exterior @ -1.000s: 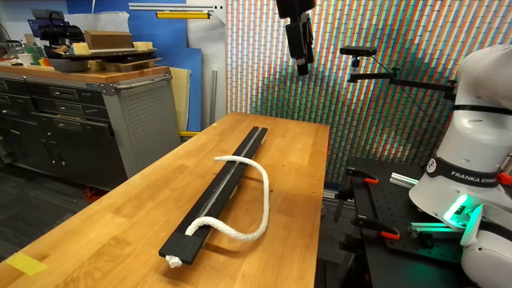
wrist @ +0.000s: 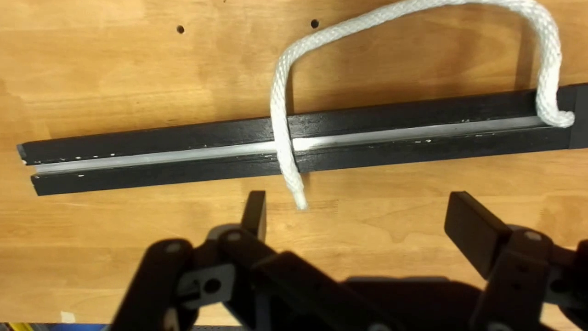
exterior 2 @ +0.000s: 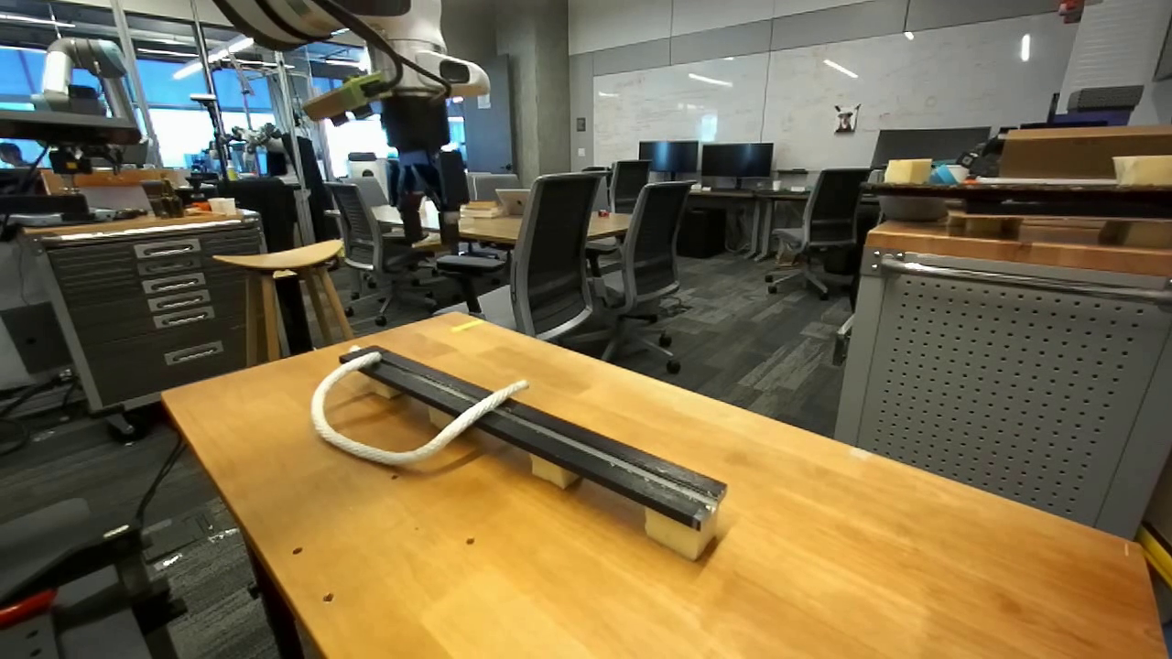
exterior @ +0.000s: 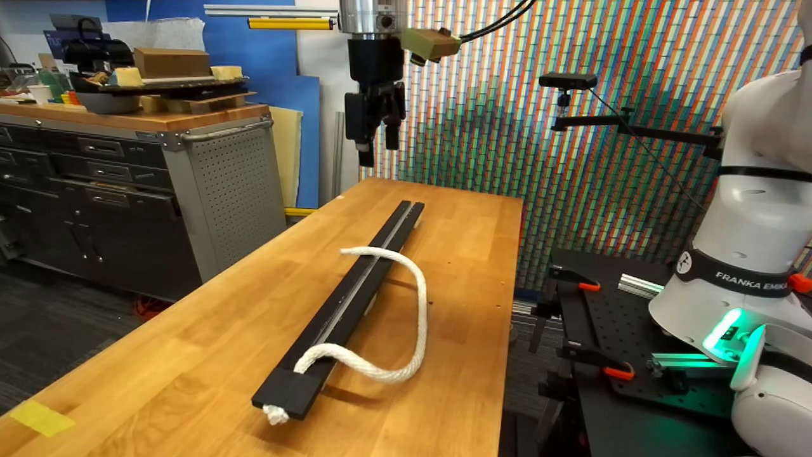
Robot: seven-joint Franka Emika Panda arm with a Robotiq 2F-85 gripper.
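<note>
A white rope curves out over the table beside a long black grooved rail. One end of the rope passes into the covered end of the rail, and a frayed tip pokes out there. Farther along, the rope crosses over the groove, and its tapered free end sticks out past the rail's edge. High above the table my gripper points down. In the wrist view its fingers stand wide apart, open and empty, with the free rope end showing beyond the gap between them.
Small pale blocks hold the rail up off the wooden table. Bare tabletop lies on both sides of the rail. A grey tool cabinet stands beyond the table's left edge in exterior view 1.
My gripper has moved left and lower in exterior view 1, with its fingers now appearing spread apart. Rope and rail lie as before.
</note>
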